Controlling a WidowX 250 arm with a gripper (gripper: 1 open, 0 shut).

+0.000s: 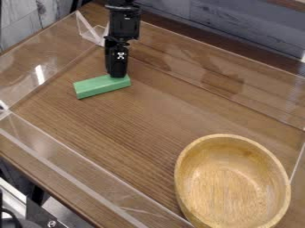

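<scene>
A green rectangular block (98,85) lies on the wooden table (155,125) in the upper left part of the view. My dark gripper (117,69) hangs from the top of the view and reaches down to the block's upper right end, close over it or touching it. The fingers are small and dark, and I cannot make out their spread clearly.
A large pale yellow bowl (233,183) stands at the lower right. The middle and upper right of the table are clear. Clear plastic walls edge the left side.
</scene>
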